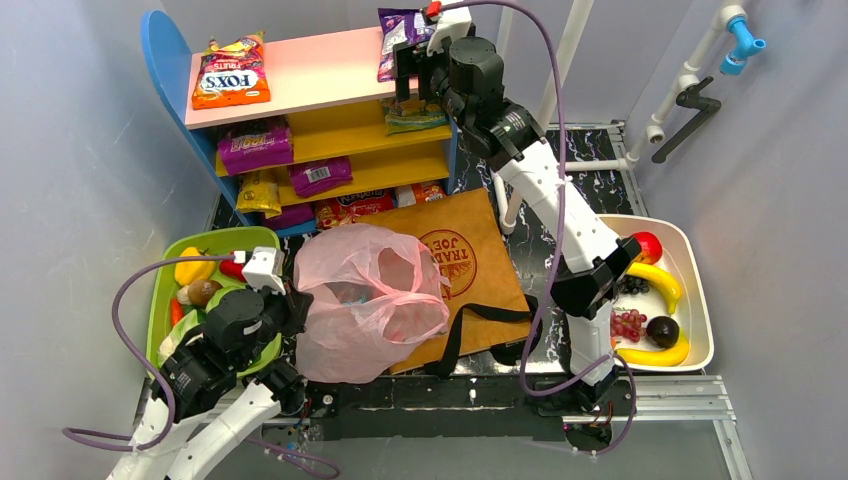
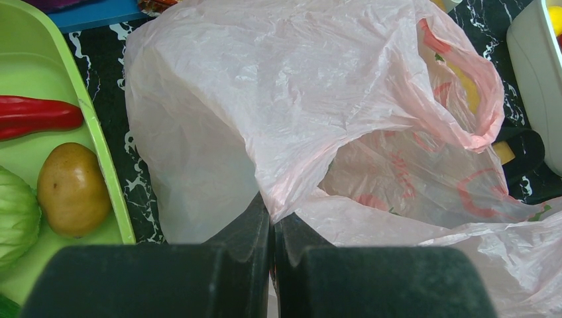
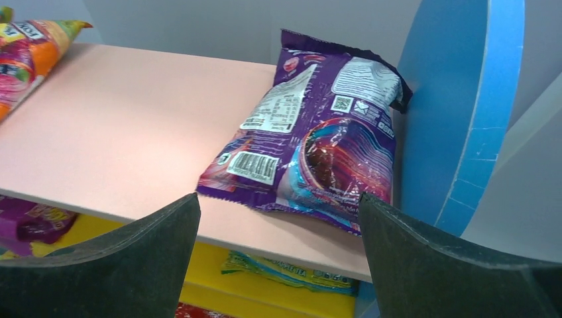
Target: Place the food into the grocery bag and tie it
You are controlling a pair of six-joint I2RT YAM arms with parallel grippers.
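Note:
A thin pink plastic grocery bag (image 1: 340, 260) lies on the counter with its mouth partly open. My left gripper is shut on the bag's edge, which is pinched up between the fingertips in the left wrist view. At the right end of the top shelf, a purple snack packet (image 3: 318, 139) leans near the blue side panel. My right gripper stands open in front of it, the packet beyond and between the spread fingers, not gripped. An orange Fox's packet (image 1: 232, 75) rests at the shelf's left end.
The shelf unit (image 1: 320, 70) holds several more packets on its lower levels. A green tub (image 1: 165, 290) of vegetables stands left, a white tub (image 1: 705, 300) of fruit right. Under the pink bag's right side lies a brown bag (image 1: 490, 240) with a black strap.

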